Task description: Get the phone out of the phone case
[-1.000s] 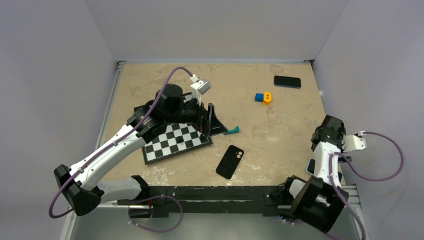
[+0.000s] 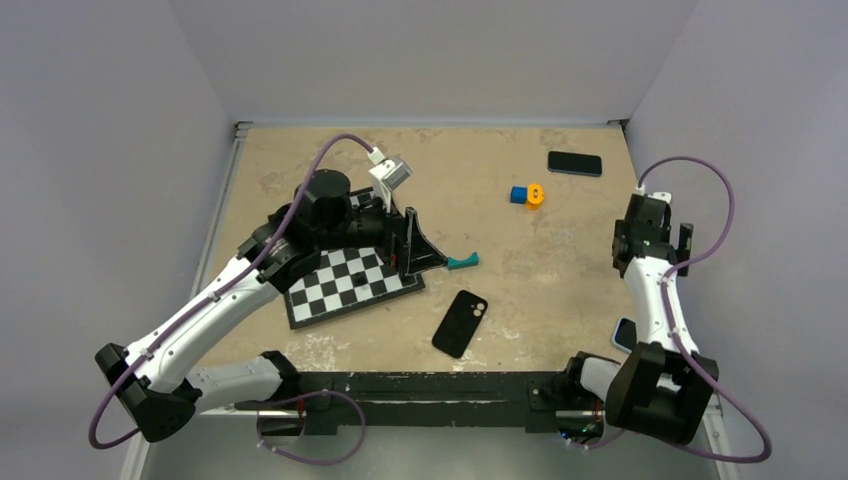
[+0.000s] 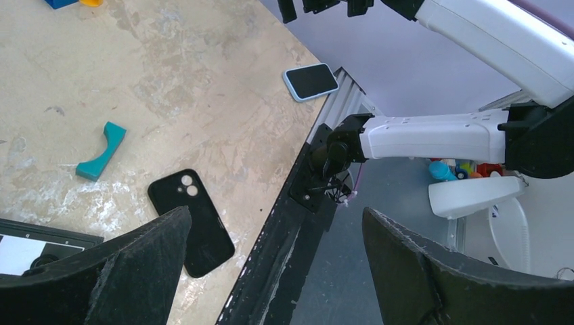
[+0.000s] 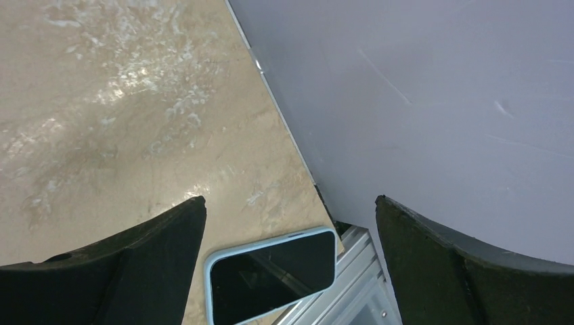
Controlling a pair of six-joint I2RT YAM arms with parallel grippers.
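A black phone case (image 2: 460,323) lies flat near the table's front edge, camera openings up; table colour shows through the openings. No phone can be seen in it. At the back right lies a black phone (image 2: 575,164), flat and apart from the case. A light-blue-edged phone (image 4: 274,275) rests screen up at the front right corner; whether the edge is a case I cannot tell. My left gripper is open and empty above the table, left of the black case. Over the right edge, my right gripper stands open and empty, beyond the blue-edged phone.
A checkered board (image 2: 345,290) lies under the left arm. Beside it is a teal curved piece (image 3: 101,154). Blue (image 2: 518,195) and yellow (image 2: 535,193) pieces sit toward the back. A grey wall (image 4: 440,122) stands close on the right. The table's right-centre is clear.
My right gripper has swung away from the front right corner toward the back, uncovering more of the blue-edged phone. The left arm has shifted slightly left. The phones and black case have not moved.
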